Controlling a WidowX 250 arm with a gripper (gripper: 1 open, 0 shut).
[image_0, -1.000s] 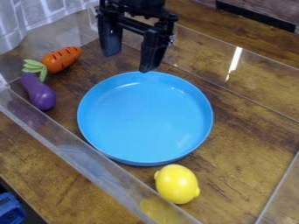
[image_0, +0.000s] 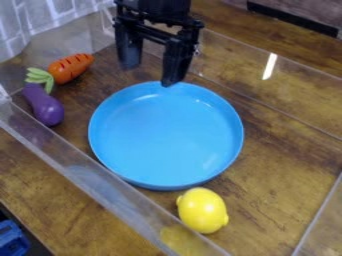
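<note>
My black gripper (image_0: 152, 58) hangs open above the back rim of a round blue plate (image_0: 164, 135), its two fingers spread wide with nothing seen between them. A toy carrot (image_0: 71, 67) and a purple toy eggplant (image_0: 44, 105) lie to the left of the plate. A yellow toy lemon (image_0: 202, 209) lies at the front right, below the plate. The plate is empty.
A wooden surface (image_0: 274, 120) surrounds the toys, with free room to the right of the plate. A clear plastic wall (image_0: 94, 190) runs diagonally across the lower left, and a blue object (image_0: 11, 238) lies outside it in the corner.
</note>
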